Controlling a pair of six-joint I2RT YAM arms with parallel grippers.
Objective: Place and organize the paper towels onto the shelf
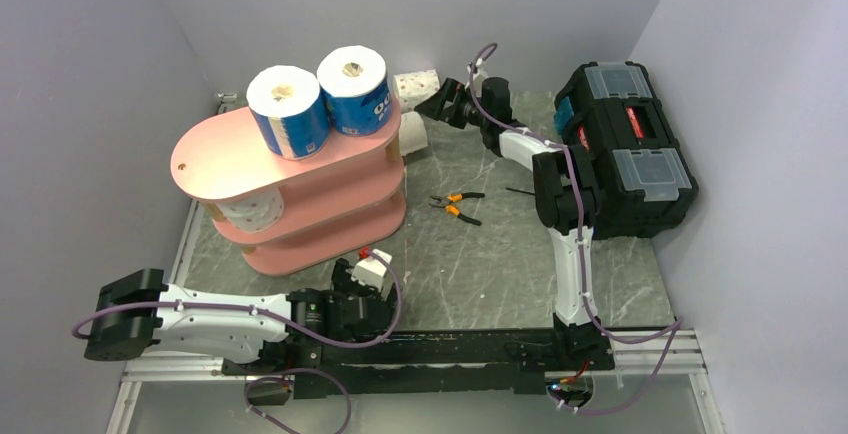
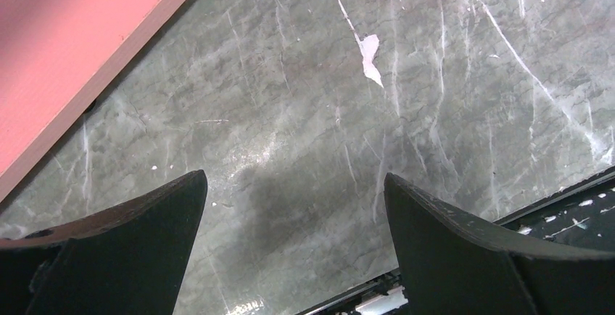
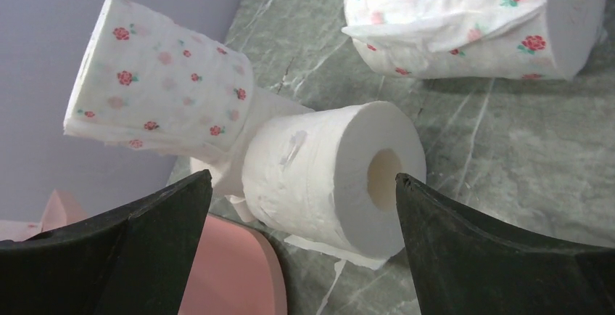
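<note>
In the top view, a pink tiered shelf (image 1: 210, 157) carries two blue-wrapped rolls (image 1: 288, 124) upright on its top board. A flower-printed roll (image 1: 253, 212) sits on a level below, at the left. Behind the shelf's right end, my open right gripper (image 1: 440, 104) reaches toward another roll (image 1: 415, 88). From the right wrist, a plain white roll (image 3: 301, 166) lies on its side in line with the gap between the open fingers; contact does not show. Printed rolls lie at upper left (image 3: 163, 79) and upper right (image 3: 450, 17). My left gripper is open and empty over bare floor.
Pliers with orange-and-black handles (image 1: 458, 206) lie mid-floor. A black toolbox (image 1: 620, 149) takes up the right side, and a grey wall (image 1: 420, 4) closes off the back. Grey marbled floor (image 1: 480, 274) is clear toward the front.
</note>
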